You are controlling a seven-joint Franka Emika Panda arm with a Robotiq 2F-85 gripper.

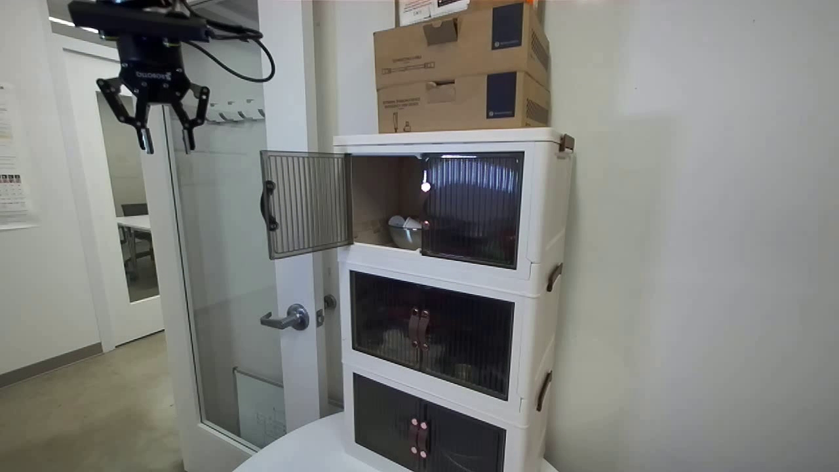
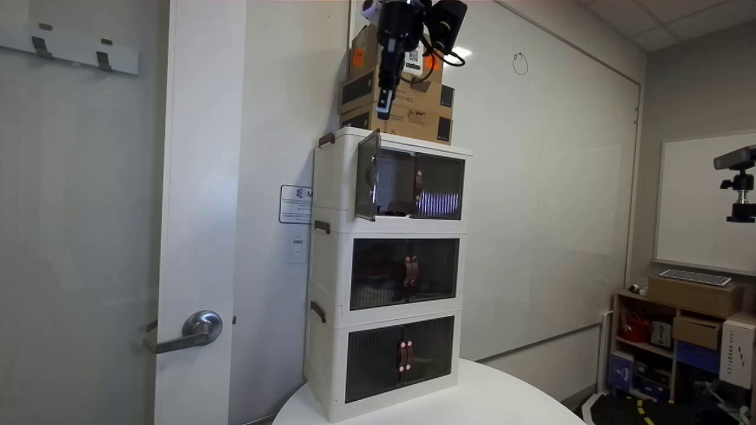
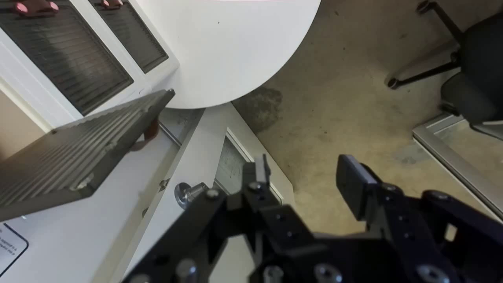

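Note:
Up at the left in exterior view 1 hangs my gripper [image 1: 166, 142], fingers pointing down. It is part open, with nothing between the fingers, and stands clear of the cabinet [image 1: 543, 204]. The cabinet's top-left door [image 1: 308, 204] is swung wide open, its dark handle [image 1: 269, 206] facing away from the opening. Inside that compartment sits a bowl [image 1: 407, 236] with white things in it, partly hidden by the closed top-right door [image 1: 474, 208]. In the wrist view the open door [image 3: 85, 146] lies to the left of my gripper, apart from it.
Cardboard boxes [image 1: 462, 78] are stacked on top of the cabinet. The middle and bottom doors are closed. A room door with a lever handle [image 1: 284, 318] stands just left of the cabinet. The round white table [image 2: 496, 396] under the cabinet has bare surface in front.

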